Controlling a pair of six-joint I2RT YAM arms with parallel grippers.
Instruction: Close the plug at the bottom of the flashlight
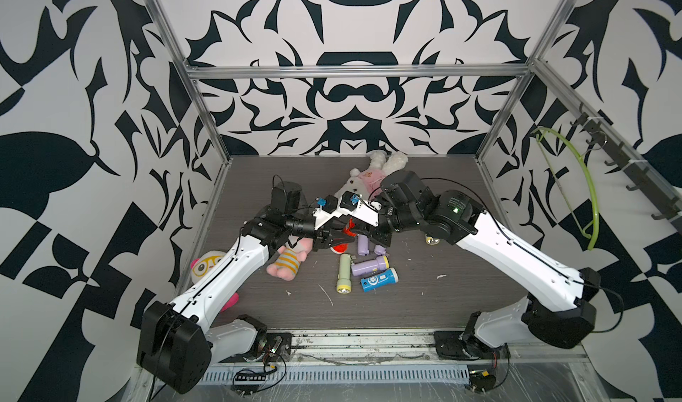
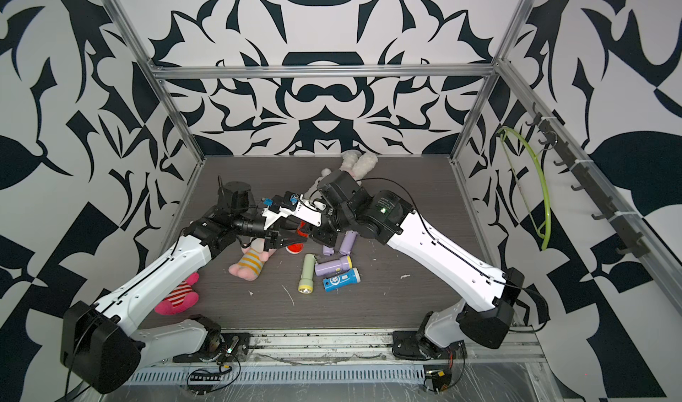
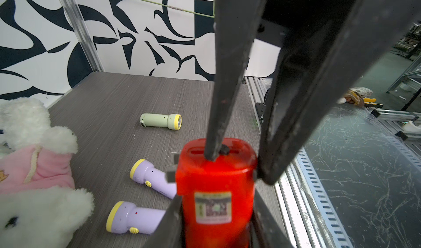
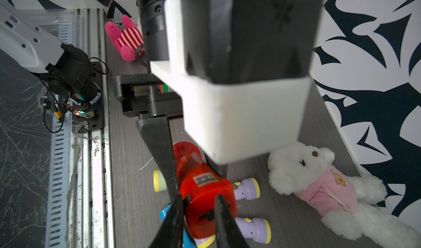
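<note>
My left gripper is shut on the body of a red flashlight (image 3: 210,234), its bottom end upward in the left wrist view. Near the middle of that end is a small black part, probably the plug (image 3: 224,149); how far it stands out is hard to tell. From above reach my right gripper's parted fingers (image 3: 219,116): one tip lies over the end face by the black part, the other beside the rim. In the right wrist view my right gripper is open in front of the slotted end face (image 4: 201,226), blurred fingertips partly covering it.
Below lie purple flashlights (image 3: 151,177), a green flashlight (image 1: 344,274) and a blue flashlight (image 1: 379,279). A white plush bear (image 4: 302,164) rests at the back; a striped plush toy (image 1: 287,261) lies left. The table's front right is mostly clear.
</note>
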